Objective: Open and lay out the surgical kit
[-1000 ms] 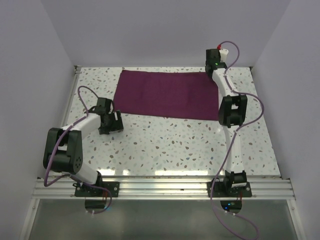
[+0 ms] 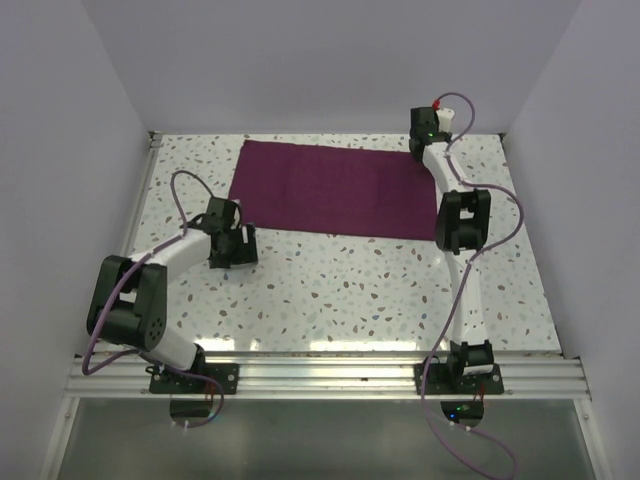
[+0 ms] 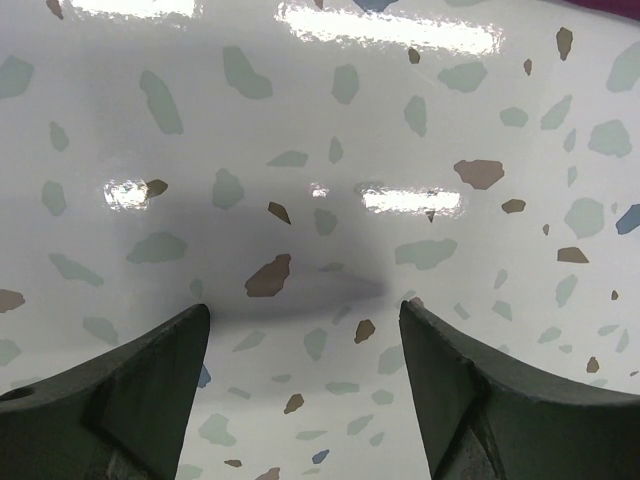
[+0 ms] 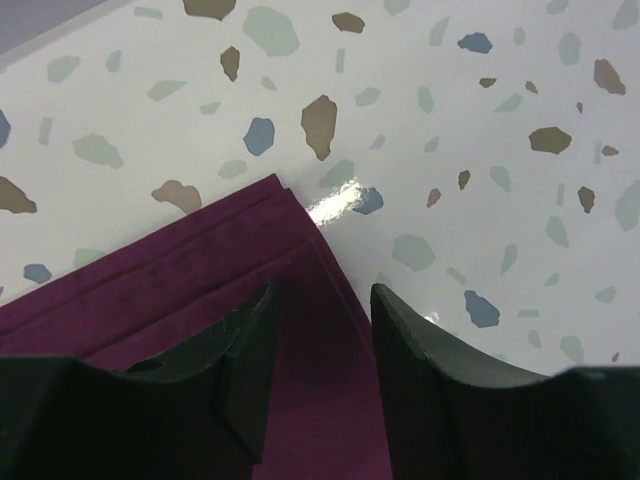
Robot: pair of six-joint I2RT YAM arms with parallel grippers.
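Observation:
A dark maroon cloth (image 2: 330,190) lies spread as a wide rectangle across the back of the speckled table. Its far right corner fills the lower left of the right wrist view, where the cloth (image 4: 225,240) shows a crease or layered edge along its border. Over that corner my right gripper stands open, its fingers apart and nothing held between them. My left gripper is open above bare tabletop, just in front of the cloth's near left corner. No instruments can be seen; whether anything lies under the cloth is hidden.
The speckled tabletop (image 2: 330,290) is clear in front of the cloth. Grey walls (image 2: 320,70) close off the back and both sides. A metal rail (image 2: 330,378) runs along the front edge.
My left gripper has shifted slightly right. The right gripper has come down slightly, and the cloth's far edge beside it now sits a little lower in the top view.

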